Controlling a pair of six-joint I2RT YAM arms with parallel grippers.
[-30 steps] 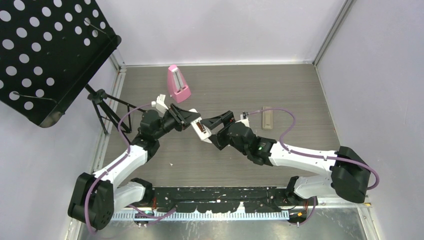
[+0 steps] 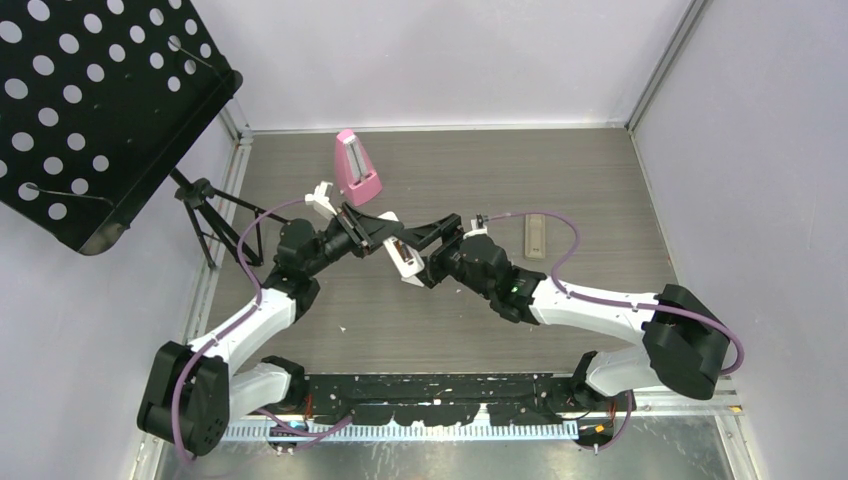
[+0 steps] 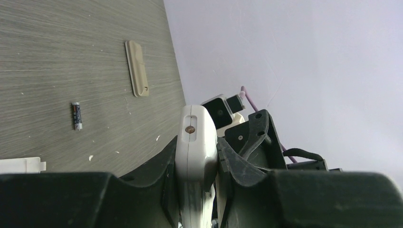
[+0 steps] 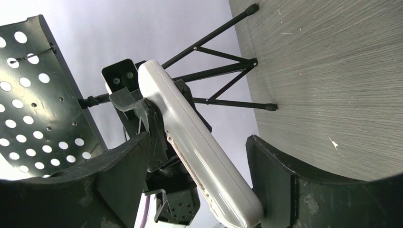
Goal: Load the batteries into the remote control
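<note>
A white remote control [image 2: 404, 258] hangs between the grippers at mid-table. My left gripper is shut on it, its narrow side facing up in the left wrist view. My right gripper is open around the remote's body [image 4: 204, 152], which lies between its fingers. A loose battery [image 3: 77, 115] lies on the table in the left wrist view. A beige cover-like piece [image 2: 535, 236] lies at the right of the table, and a white object [image 3: 21, 165] is partly visible in the left wrist view.
A pink metronome [image 2: 357, 178] stands at the back. A black perforated stand [image 2: 100, 110] with tripod legs occupies the left side. The front and right of the table are mostly clear, bordered by walls.
My right gripper has moved slightly left, closer around the remote. The left gripper and the remote look nearly unchanged.
</note>
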